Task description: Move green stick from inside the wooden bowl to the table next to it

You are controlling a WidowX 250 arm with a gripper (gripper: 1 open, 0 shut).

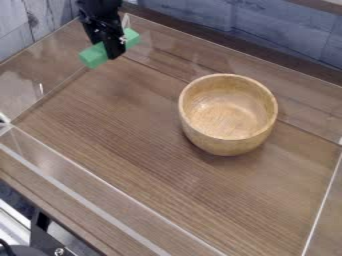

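Observation:
The green stick (94, 55) is at the upper left, with my black gripper (111, 45) shut on its middle. One green end shows on each side of the fingers. From this single view I cannot tell whether the stick touches the table or hangs just above it. To the right, well apart from the stick, stands the wooden bowl (229, 140), round, upright and empty.
The brown wooden table (134, 150) is bare between the stick and the bowl and toward the front. A whitish strip runs along its left side. At the lower left corner lie dark cables and parts (27, 235).

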